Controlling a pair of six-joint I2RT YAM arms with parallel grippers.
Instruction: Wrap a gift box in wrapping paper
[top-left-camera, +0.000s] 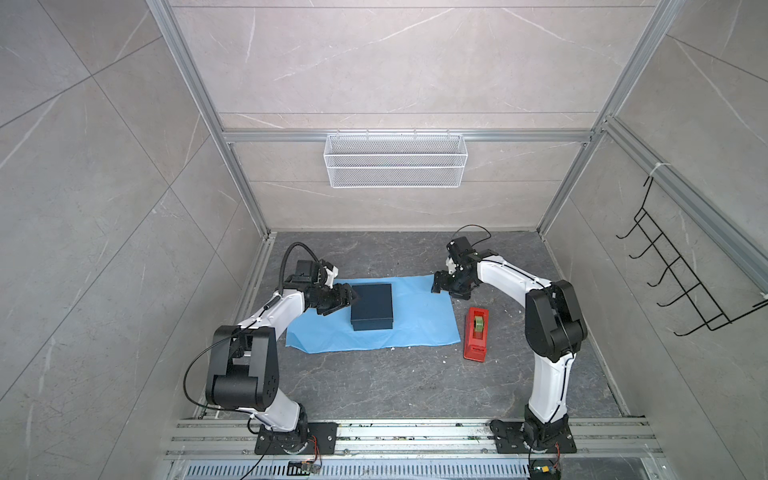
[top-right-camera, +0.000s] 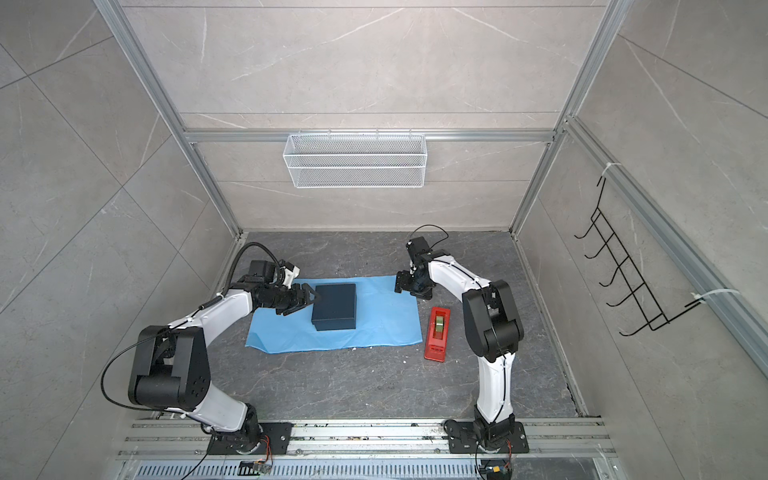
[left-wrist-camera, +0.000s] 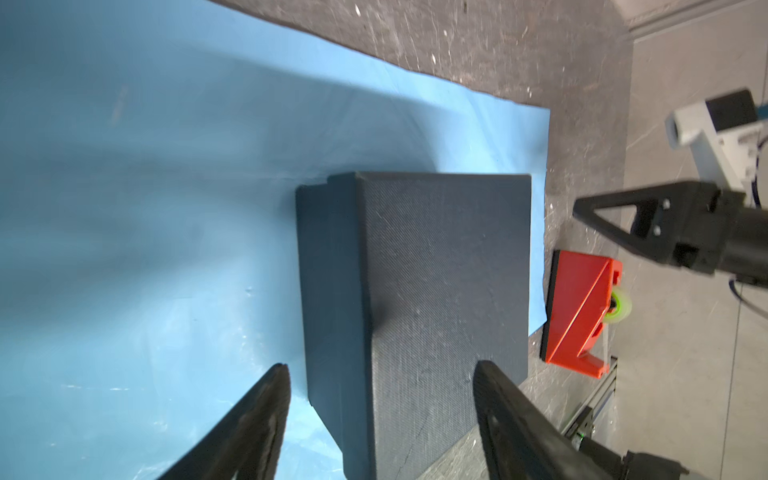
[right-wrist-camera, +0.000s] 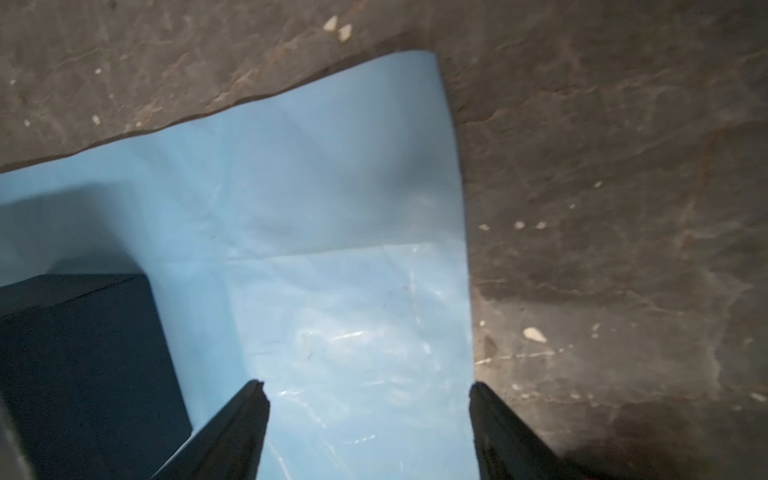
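Note:
A dark navy box (top-left-camera: 372, 302) lies flat on a sheet of light blue wrapping paper (top-left-camera: 424, 328), which is spread on the floor. Seen from the left wrist, the box (left-wrist-camera: 448, 304) fills the middle, and my left gripper hangs above it with its fingers apart on either side. My right gripper is over the paper's right part, fingers spread; only paper (right-wrist-camera: 344, 200) shows between them, and the box (right-wrist-camera: 104, 376) is off to the left. A faint crease crosses the paper there. Neither gripper holds anything that I can see.
The red tape dispenser (top-left-camera: 476, 334) stands just off the paper's right edge, with a roll of tape (top-left-camera: 478, 323) in it. Bare grey floor (top-left-camera: 384, 384) lies in front of the paper. A white wire basket (top-left-camera: 396, 160) and a black hook rack (top-left-camera: 680, 276) hang on the walls.

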